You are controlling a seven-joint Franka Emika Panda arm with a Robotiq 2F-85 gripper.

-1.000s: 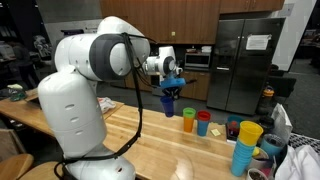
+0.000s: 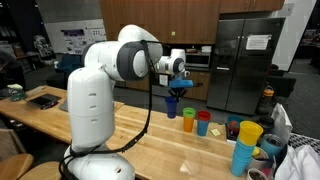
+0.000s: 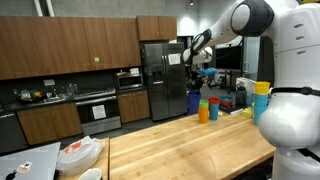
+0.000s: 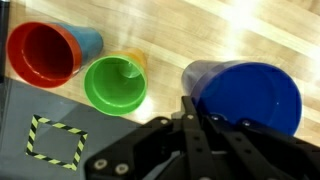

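Note:
A blue cup (image 2: 171, 108) hangs upright at the end of the arm. My gripper is shut on the near rim of this blue cup (image 4: 258, 92), whose open mouth faces the wrist camera. To its side stands a cup with a green inside and orange outside (image 4: 116, 86). Beyond that is a cup with a red inside and blue outside (image 4: 46, 54). Both also show on the table in the first exterior view, the green one (image 2: 188, 119) closer to the blue cup than the red one (image 2: 203, 123). The blue cup's base is not touching the table.
A tall stack of yellow and blue cups (image 2: 243, 148) stands toward the table's right side, with more cups and a bag (image 2: 299, 158) around it. The wooden tabletop (image 2: 165, 155) in front is clear. A fridge stands behind the table.
The blue cup and my gripper have shifted slightly right and lower in the first exterior view, closer to the green cup. The person behind has moved a little to the left.

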